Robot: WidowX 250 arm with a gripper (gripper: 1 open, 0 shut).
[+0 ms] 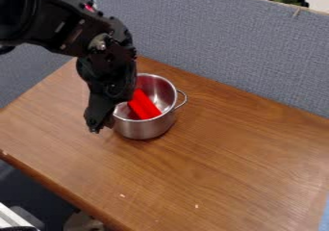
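A steel pot (148, 127) with a wire side handle stands on the wooden table (238, 167). Inside it lies a red object (144, 105). My black gripper (100, 119) hangs over the pot's left side, its fingers pointing down at the rim and partly covering it. The gripper is open; whether a finger touches the rim is unclear.
Grey padded panels (218, 42) border the table at the back and left. The table's right and front are clear. Some objects sit beyond the back panel at the top right, and pale items are at the lower left corner.
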